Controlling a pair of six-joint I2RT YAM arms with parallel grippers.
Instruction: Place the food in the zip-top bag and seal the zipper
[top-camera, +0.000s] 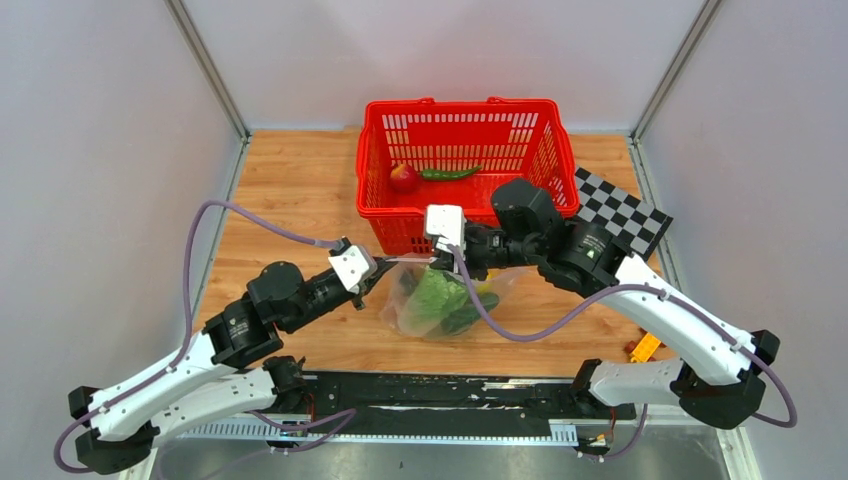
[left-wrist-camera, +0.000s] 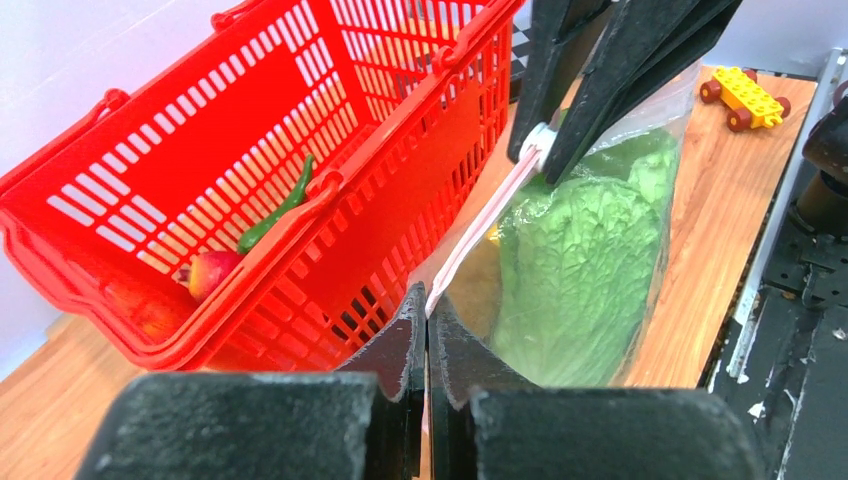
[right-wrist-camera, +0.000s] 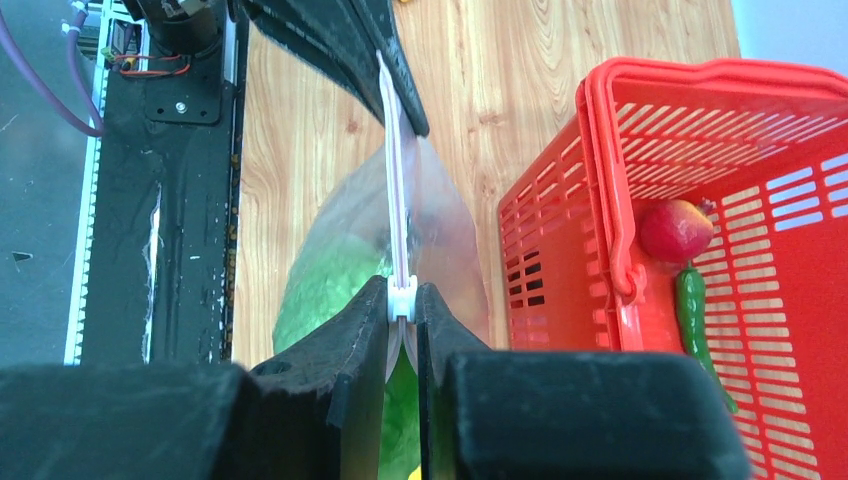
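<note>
A clear zip top bag (top-camera: 408, 310) stands on the table between my arms, with leafy greens (left-wrist-camera: 585, 270) and other produce inside. My left gripper is shut on the end of the bag's pink zipper strip (left-wrist-camera: 485, 217). On the zipper's white slider (right-wrist-camera: 402, 298) my right gripper is shut, some way along the strip from the left one. Between the two grippers the strip runs straight and looks pressed together. Beyond the slider, in the right wrist view, the bag's edges spread slightly apart; the right fingers hide the rest of the mouth.
Close behind the bag is a red basket (top-camera: 375, 213) with a pomegranate (top-camera: 404, 178) and a green pepper (top-camera: 450, 174) in it. A checkered board (top-camera: 622, 212) lies at the right, a yellow toy (top-camera: 645, 348) near the right arm. Table left of the bag is clear.
</note>
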